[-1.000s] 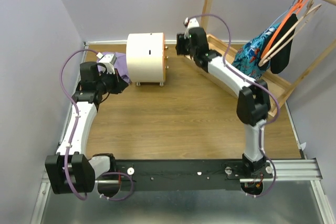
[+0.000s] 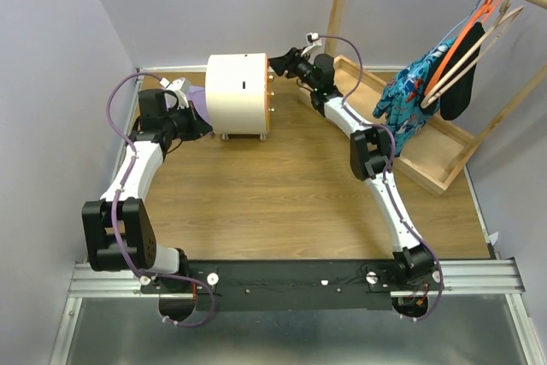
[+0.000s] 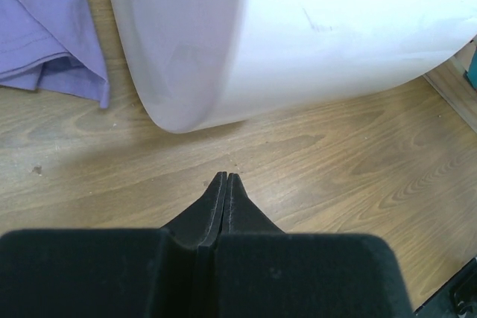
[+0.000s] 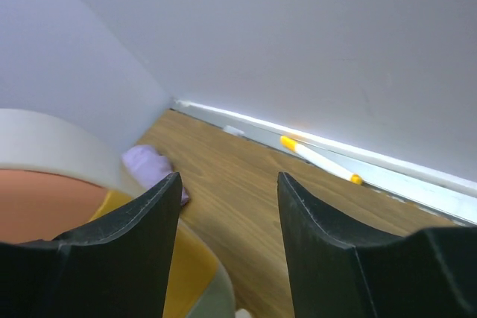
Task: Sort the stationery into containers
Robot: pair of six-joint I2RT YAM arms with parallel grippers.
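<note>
A slim white stick with yellow ends point(image 4: 320, 159), perhaps a marker, lies along the foot of the back wall in the right wrist view. I cannot make out any other stationery. My right gripper stands open, its fingers well apart with nothing between them. From above, that right gripper point(image 2: 274, 66) is at the back, just off the right rear corner of a white drum point(image 2: 231, 96). My left gripper is shut, nothing showing between its tips. It hangs over bare floor in front of the drum's point(image 3: 320, 27) left end.
A purple cloth point(image 3: 45, 35) lies left of the drum. At the right stands a shallow wooden tray point(image 2: 436, 151) beneath a rail with hangers point(image 2: 483, 40), a blue patterned garment point(image 2: 414, 91) and a black one point(image 2: 460, 83). The middle of the wooden floor is clear.
My right gripper has moved left towards the drum, its arm swinging away from the tray. The left arm has shifted slightly to the right. The drum and clothes have stayed put.
</note>
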